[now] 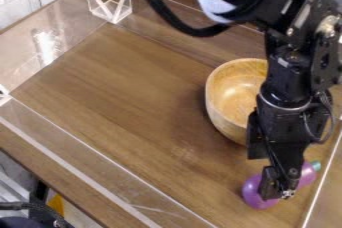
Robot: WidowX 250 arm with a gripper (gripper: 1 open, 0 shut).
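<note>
My black gripper (278, 172) reaches down at the right, open, its fingertips over and around the purple eggplant toy (257, 192) near the front right of the wooden table. The gripper partly hides the eggplant. Behind the gripper sits a yellow-tan bowl (227, 92), its right part covered by the arm.
The wooden table (120, 112) has a broad bare area at left and middle. Clear plastic edging runs along its left and front edges, with a clear plastic bracket (110, 2) at the back left. Cables show beyond the lower left edge.
</note>
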